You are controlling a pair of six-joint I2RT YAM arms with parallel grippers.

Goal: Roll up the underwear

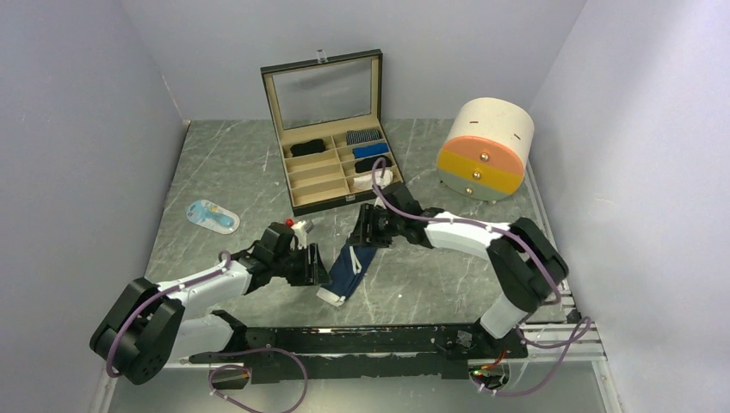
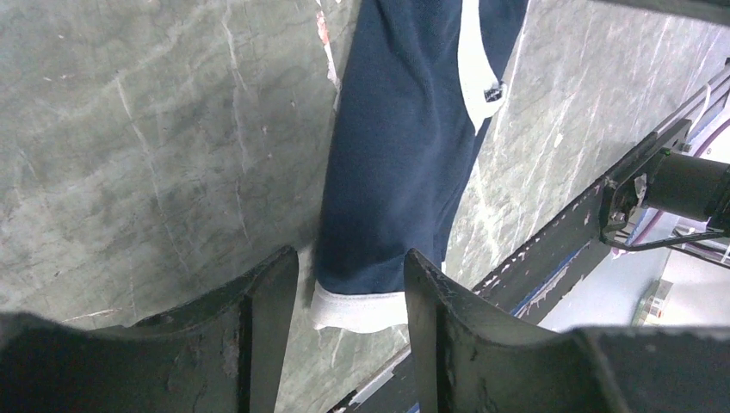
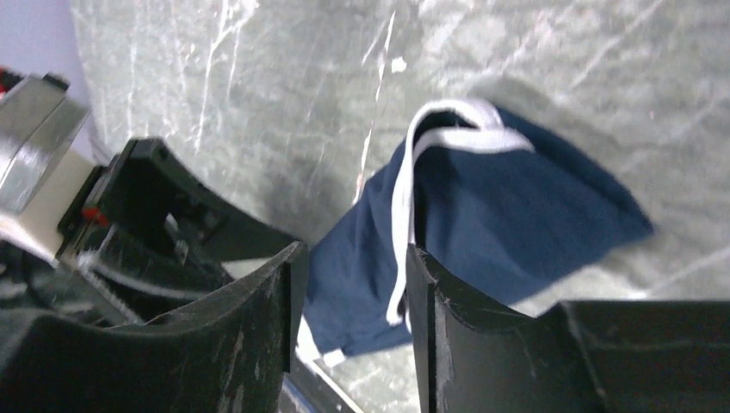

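Dark blue underwear (image 1: 344, 273) with white trim lies folded in a narrow strip on the grey table, slanting between my two grippers. The left gripper is open, its fingers to either side of the strip's near end, by the white band (image 2: 360, 311). My right gripper also stands open, over the strip's far part. In the right wrist view the far end of the underwear (image 3: 525, 206) spreads wider, with a white trim loop (image 3: 403, 202) on it. Neither gripper has cloth visibly pinched between its fingers.
Behind stands an open divided box (image 1: 303, 209) with several rolled garments in its compartments. A rounded drawer chest (image 1: 485, 142) is at the back right, and a blue packaged item (image 1: 213, 216) lies to the left. The front right tabletop is clear.
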